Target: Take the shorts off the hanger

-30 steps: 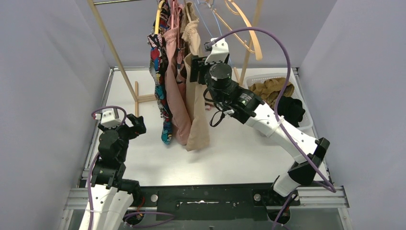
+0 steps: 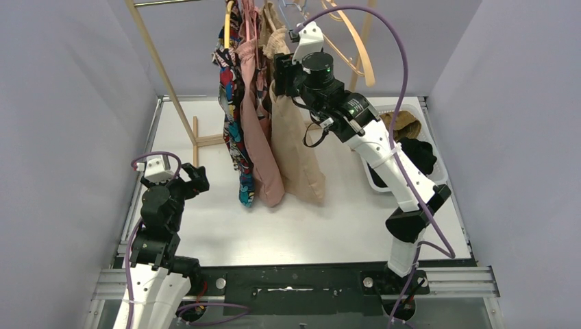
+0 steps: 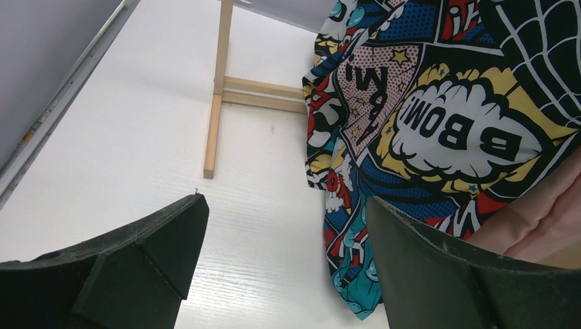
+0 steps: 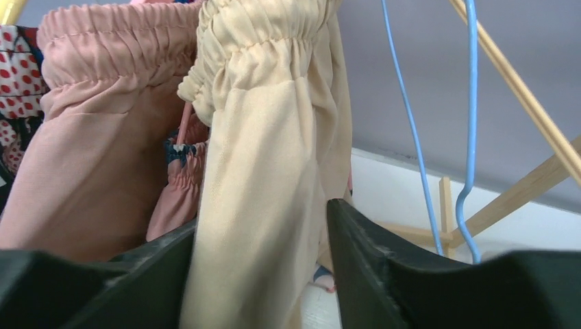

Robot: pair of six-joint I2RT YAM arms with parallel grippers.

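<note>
Beige shorts [image 2: 294, 144] hang from the rail among other clothes. My right gripper [image 2: 279, 74] is up at their upper part, below the waistband. In the right wrist view, a long beige fold [image 4: 253, 178] runs down between the black fingers, which stand apart on either side of it. The left finger borders the cloth; a gap shows beside the right one. The hanger inside the waistband is mostly hidden. At the lower left, my left gripper [image 2: 203, 179] is open and empty, away from the clothes.
Pink shorts [image 2: 259, 151] and comic-print shorts [image 2: 236, 130] hang close on the left. Bare hangers, one wooden [image 2: 363, 51], hang to the right. A white basket [image 2: 438, 161] with brown and black clothes stands at the right. The front table is clear.
My right gripper has risen along the beige shorts. The shorts' lower end has swung right and spread wider. My left arm has stayed still.
</note>
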